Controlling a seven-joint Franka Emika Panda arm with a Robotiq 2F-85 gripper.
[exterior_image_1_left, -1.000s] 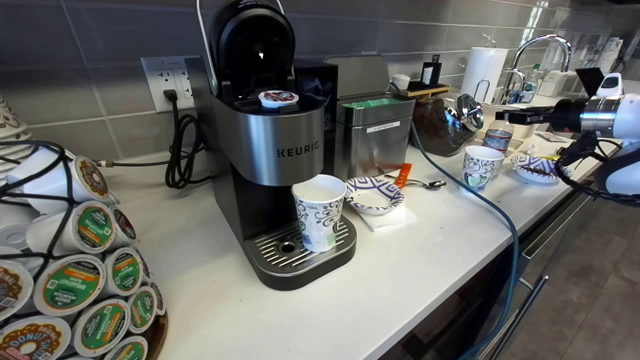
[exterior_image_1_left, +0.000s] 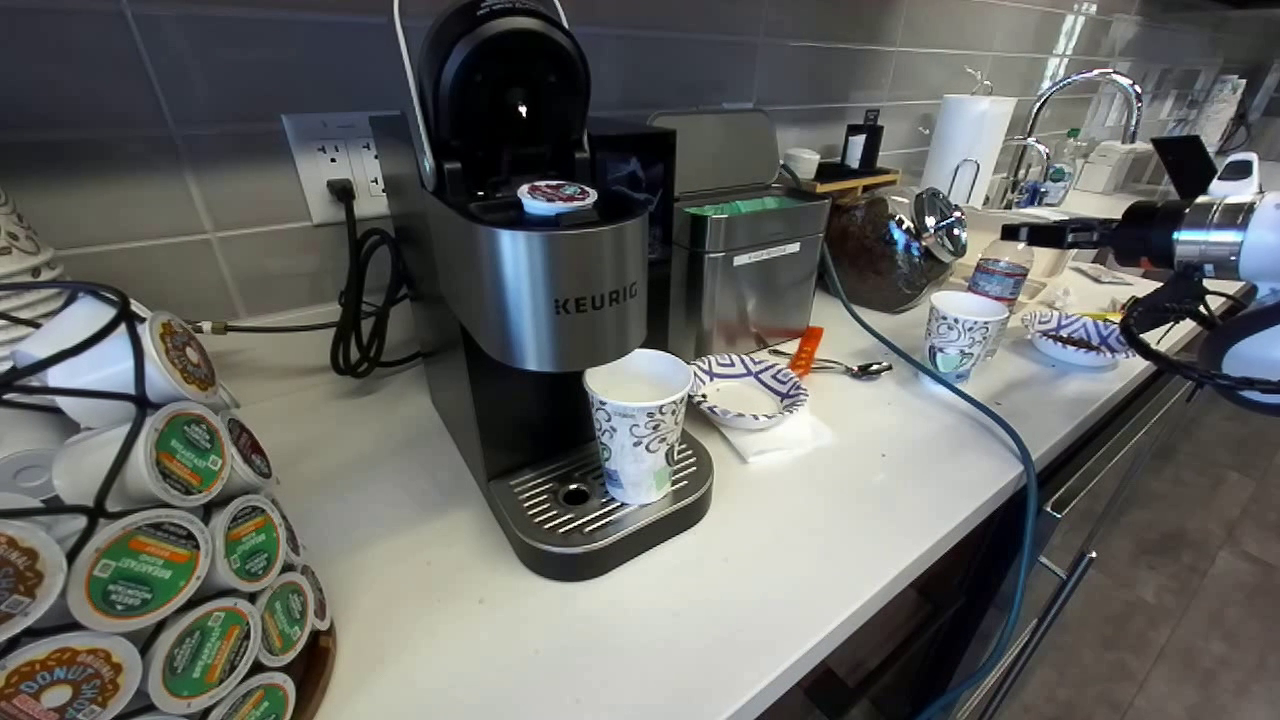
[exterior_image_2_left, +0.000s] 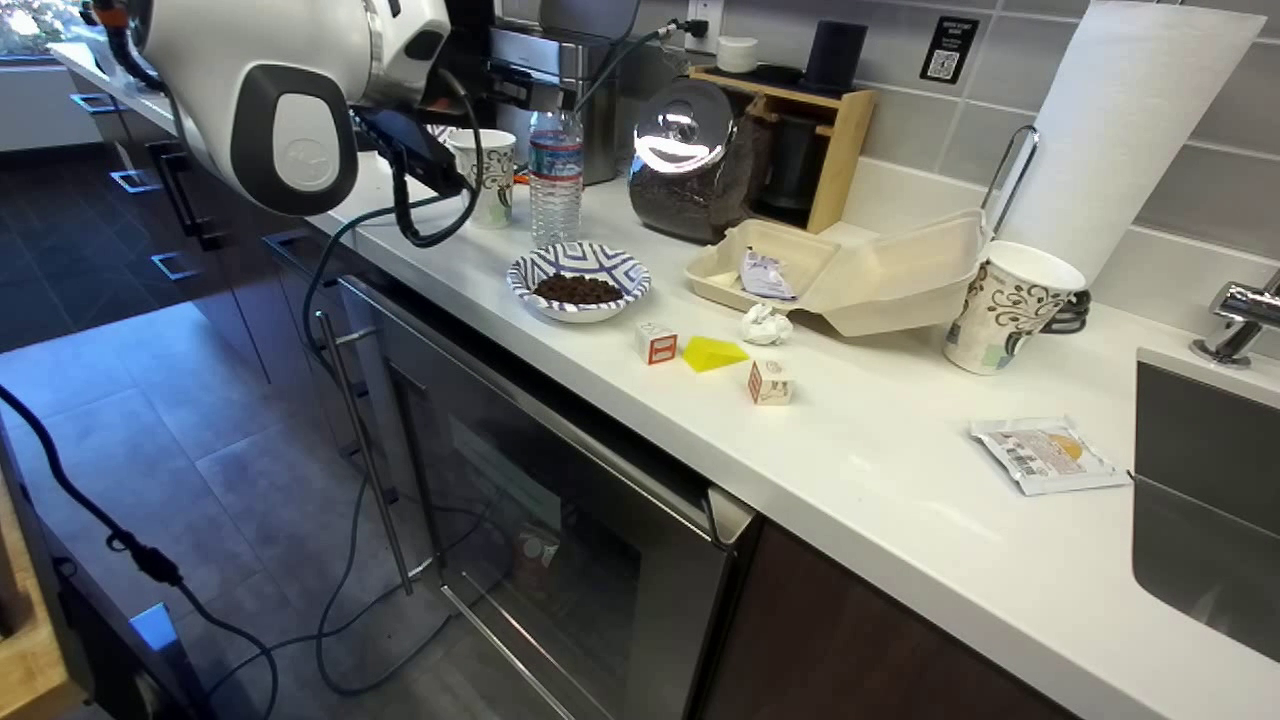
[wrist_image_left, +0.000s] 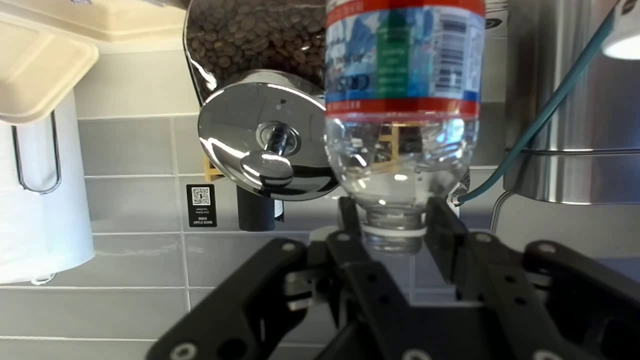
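Observation:
A clear water bottle (wrist_image_left: 403, 150) with a red and blue label fills the upper middle of the wrist view. It stands upright on the counter beside a patterned paper cup (exterior_image_1_left: 963, 330). No cap shows on its neck. My gripper is at the neck, with one dark finger on each side. The fingers lie very close to the neck, and whether they press on it cannot be told. In exterior view 2 the bottle (exterior_image_2_left: 555, 180) stands below my gripper, whose fingertips partly hide its top.
A bowl of dark grounds (exterior_image_2_left: 578, 288), small boxes (exterior_image_2_left: 656, 344) and an open takeout container (exterior_image_2_left: 828, 270) are near the bottle. Behind it stands a coffee-bean jar (exterior_image_1_left: 882, 252). A blue hose (exterior_image_1_left: 978, 402) crosses the counter. The coffee machine (exterior_image_1_left: 552, 288) holds a cup (exterior_image_1_left: 639, 432).
My arm and gripper have shifted slightly to the right in exterior view 1. The cups, bowls and coffee machine have not moved.

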